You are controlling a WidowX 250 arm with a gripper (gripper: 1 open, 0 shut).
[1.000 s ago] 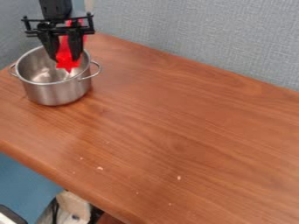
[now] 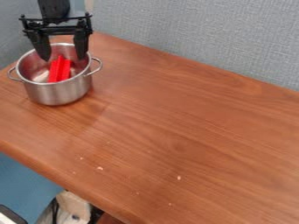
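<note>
A steel pot (image 2: 70, 89) with two handles stands near the left end of the wooden table, with a red object (image 2: 59, 68) lying inside it. My black gripper (image 2: 62, 49) hangs just over the pot, its two fingers spread apart above the rim, with the red object below them; the gripper is open.
The wooden table (image 2: 198, 140) is clear to the right of the pot, apart from small specks. A grey textured wall (image 2: 211, 39) runs along the back. The table's edge drops away at the lower left, with some items below.
About a second ago the red object was up between my fingers above the pot; now it lies inside the pot and the fingers are spread apart.
</note>
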